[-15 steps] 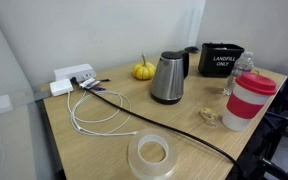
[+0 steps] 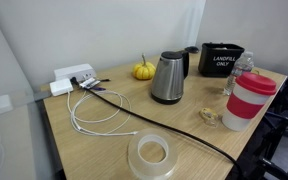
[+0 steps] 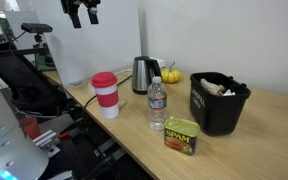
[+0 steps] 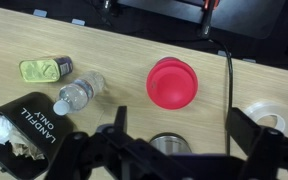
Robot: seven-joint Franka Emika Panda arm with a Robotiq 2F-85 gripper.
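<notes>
High above the table, my gripper (image 3: 84,19) hangs at the upper left of exterior view 2. Its two fingers stand wide apart in the wrist view, open, with nothing held between them. Below it in that view lies the red lid of a cup (image 4: 172,83). From the side this is a white cup with a red lid and red band (image 2: 250,99), upright near the table edge. A clear water bottle (image 3: 157,104) and a yellow-green Spam can (image 3: 181,135) stand close by. The steel kettle (image 2: 169,78) is farther back, its top partly hidden by the gripper in the wrist view.
A black landfill bin (image 3: 218,102) with crumpled paper inside stands near the bottle. A tape roll (image 2: 152,154), a black cable (image 2: 171,130), a white cable (image 2: 81,119) and a small pumpkin (image 2: 144,71) also occupy the table (image 2: 124,94). Bare wood surrounds the cup.
</notes>
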